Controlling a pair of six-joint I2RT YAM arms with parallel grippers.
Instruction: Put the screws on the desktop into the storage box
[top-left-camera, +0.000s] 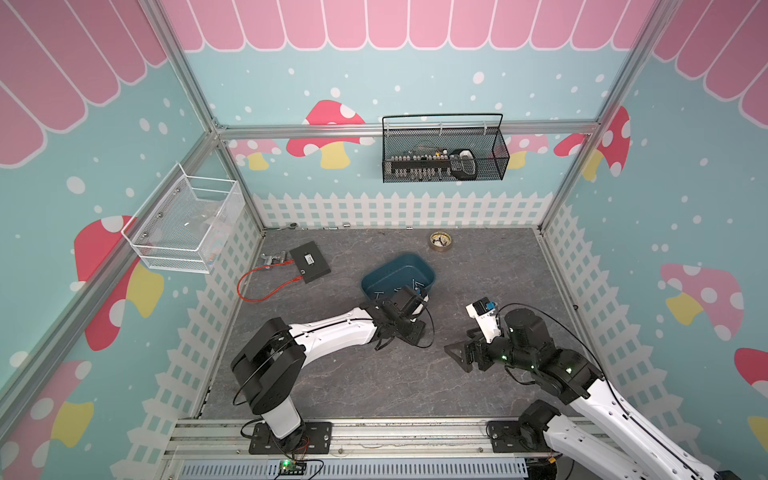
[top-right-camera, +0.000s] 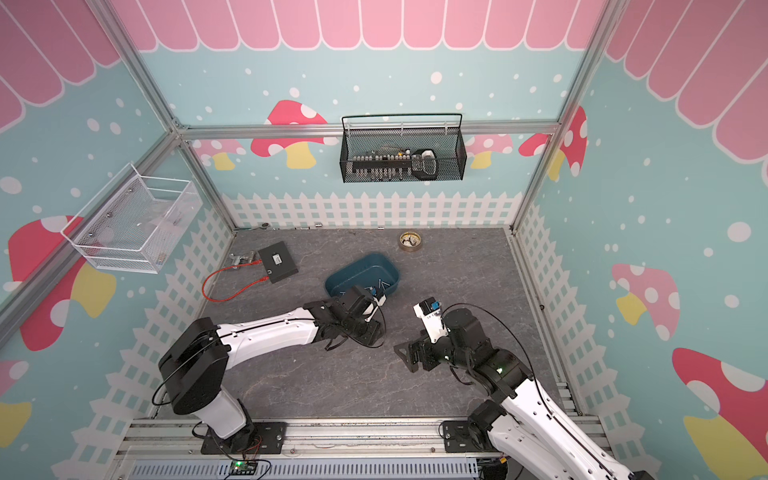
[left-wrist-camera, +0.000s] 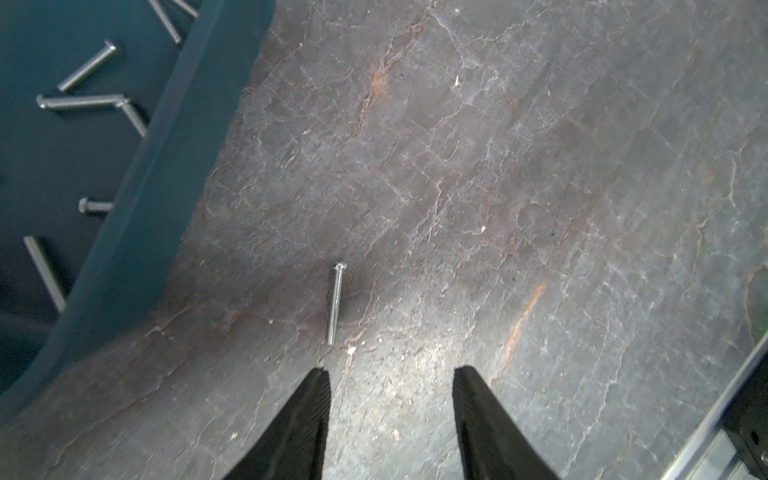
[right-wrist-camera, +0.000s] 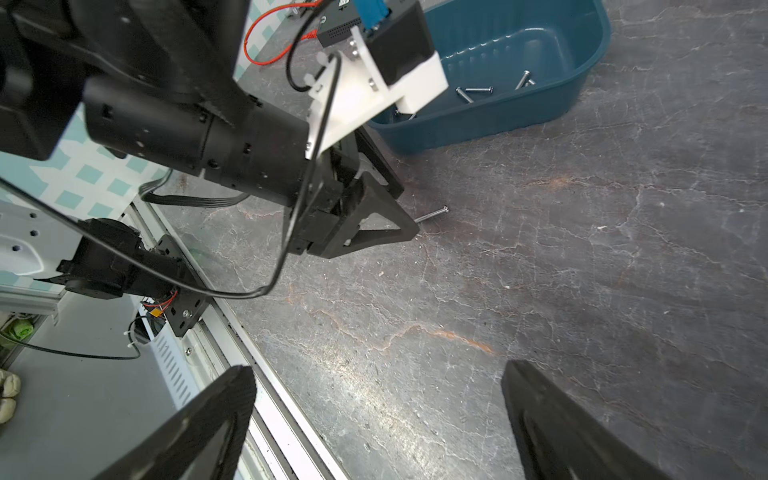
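Observation:
One silver screw (left-wrist-camera: 336, 304) lies on the desktop outside the dark teal storage box (top-left-camera: 397, 272), which holds several screws (left-wrist-camera: 88, 64). In the right wrist view that loose screw (right-wrist-camera: 432, 213) shows beside my left gripper. My left gripper hangs over the desktop just short of the screw, fingers apart, nothing between them. My right gripper stands open at the right, over bare desktop, with nothing between its fingers.
A dark device (top-left-camera: 309, 262) with a red cable sits at the back left, a round tin (top-left-camera: 440, 241) at the back. Wire baskets (top-left-camera: 445, 156) hang on the walls. The desktop's right part is clear.

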